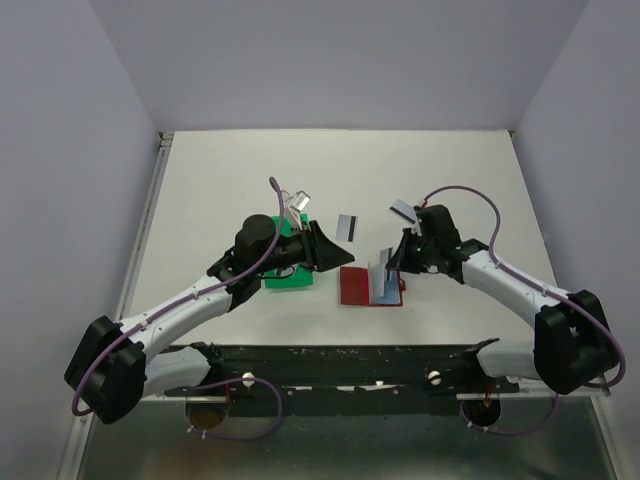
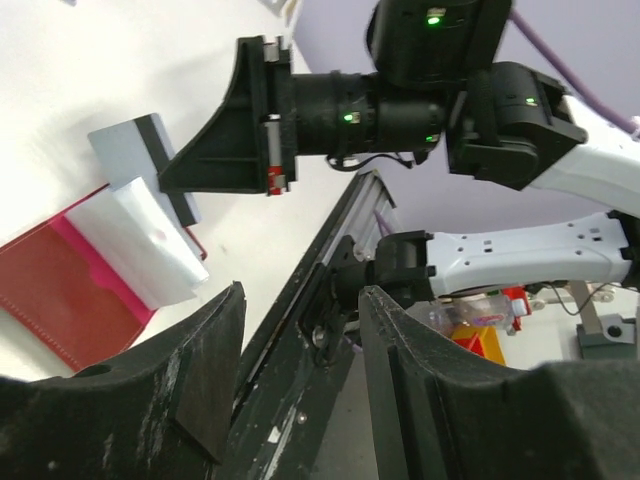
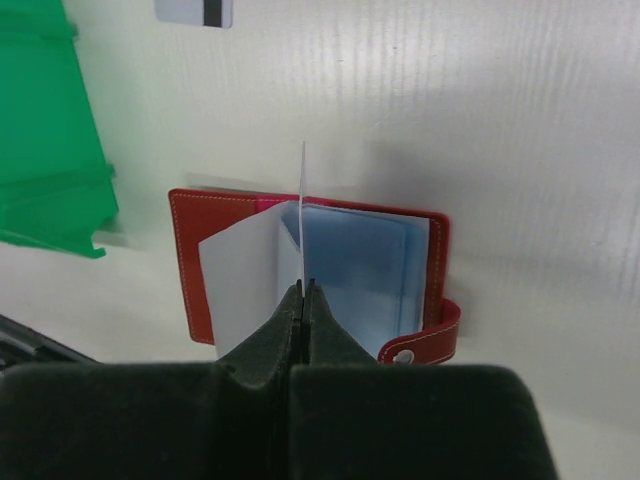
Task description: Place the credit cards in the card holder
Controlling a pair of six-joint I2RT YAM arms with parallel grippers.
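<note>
The red card holder (image 1: 354,288) lies open on the table, its clear sleeves (image 3: 365,270) on the right side; one sleeve flap (image 2: 145,245) stands raised. My right gripper is shut on a grey card with a black stripe (image 2: 125,150). That card (image 3: 303,215) appears edge-on in the right wrist view, above the holder's sleeves; whether it touches them I cannot tell. Two loose cards lie behind the holder, one near the middle (image 1: 346,228) and one to the right (image 1: 404,211). Left of and above the holder, my left gripper hangs open and empty.
A green tray (image 1: 290,280) sits beneath the left arm, left of the holder. The snap strap (image 3: 425,340) sticks out at the holder's right edge. White table surface (image 1: 250,165) is free at the back and on the far right.
</note>
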